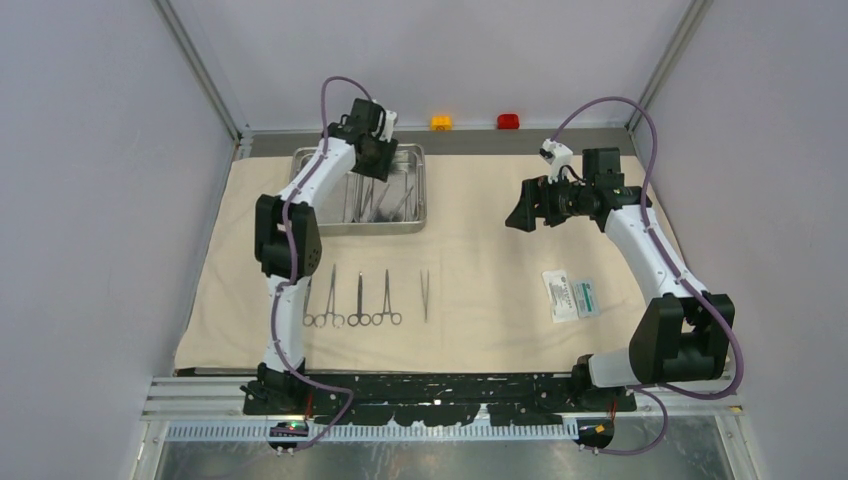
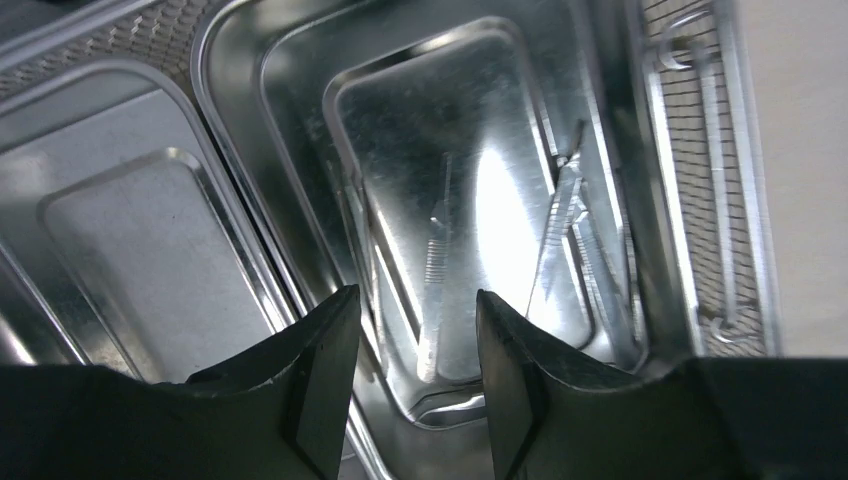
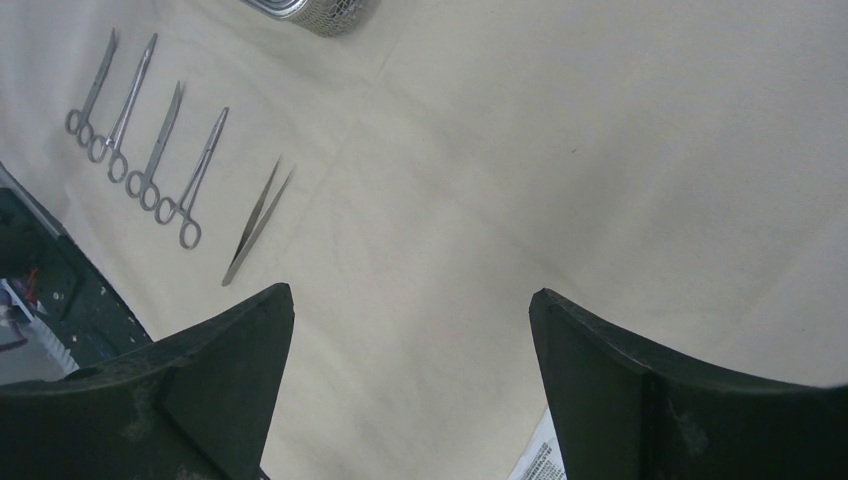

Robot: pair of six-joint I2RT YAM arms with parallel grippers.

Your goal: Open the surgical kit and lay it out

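Observation:
My left gripper hovers over the right compartment of the metal tray (image 1: 420,190), its fingers apart with nothing between them. Inside that compartment, the left wrist view shows a scalpel (image 2: 435,270) lying along the middle and two more slim tools (image 2: 565,210) crossed near the right wall. Thin tools (image 2: 370,260) lie by the left wall. On the cloth, scissors and clamps (image 1: 386,300) form a row with tweezers (image 1: 425,297) at its right end. Above bare cloth at the right, my right gripper stands open and empty.
Two flat packets, one white (image 1: 561,296) and one green-edged (image 1: 586,298), lie on the cloth at front right. Yellow (image 1: 441,122) and red (image 1: 508,121) blocks sit at the back edge. Mid-cloth is clear.

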